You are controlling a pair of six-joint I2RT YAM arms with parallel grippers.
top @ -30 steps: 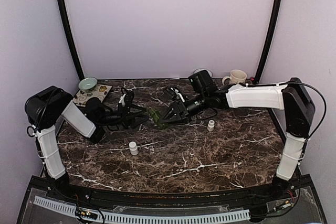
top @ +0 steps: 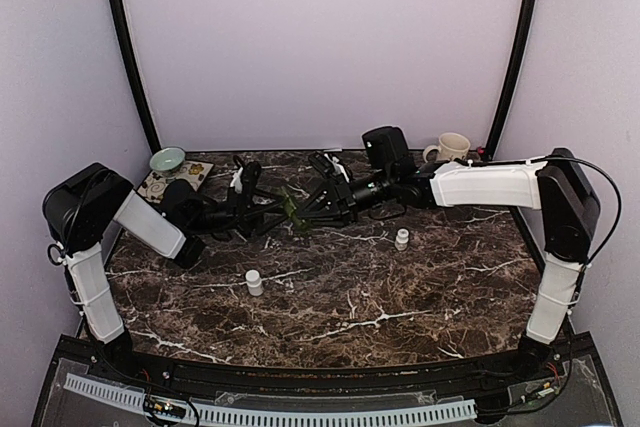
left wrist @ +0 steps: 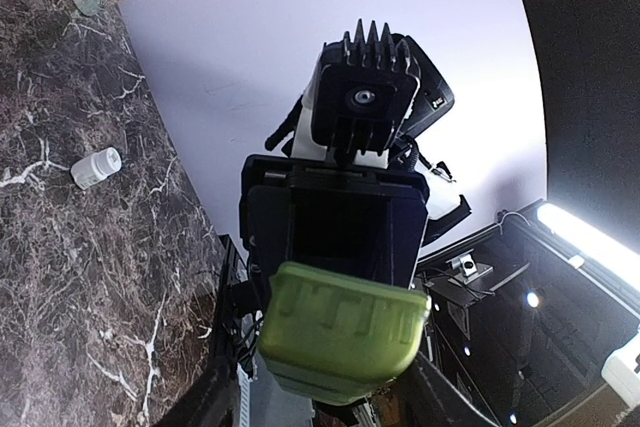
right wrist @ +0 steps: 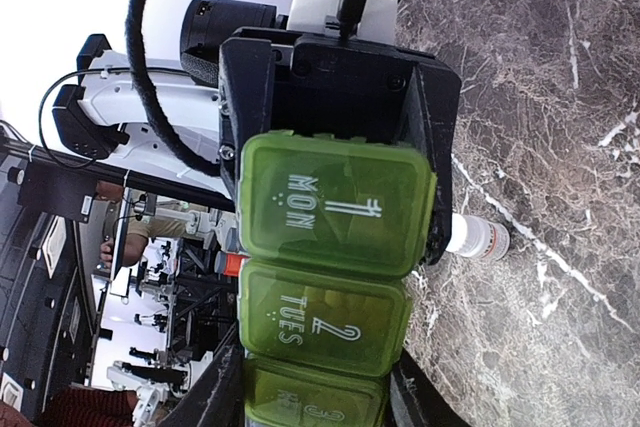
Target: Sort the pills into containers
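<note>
A green weekly pill organizer (top: 291,208) is held in the air over the middle of the table. My right gripper is shut on it, across the lower part in the right wrist view, where the lids marked MON, TUES and a third one face the camera. My left gripper stands part open around the MON end (left wrist: 342,332); whether its fingers touch the box cannot be seen. Two white pill bottles stand on the table, one at front left (top: 254,283) and one at right (top: 402,239). No loose pills are visible.
At the back left, a pale green bowl (top: 167,160) sits by a patterned mat (top: 200,172). A cream mug (top: 453,146) stands at the back right. The front of the marble table (top: 330,317) is clear apart from the bottle.
The left gripper has moved slightly right, up to the organizer's end. The right gripper and the organizer have shifted a little up and left in the top view. The bottles have stayed put.
</note>
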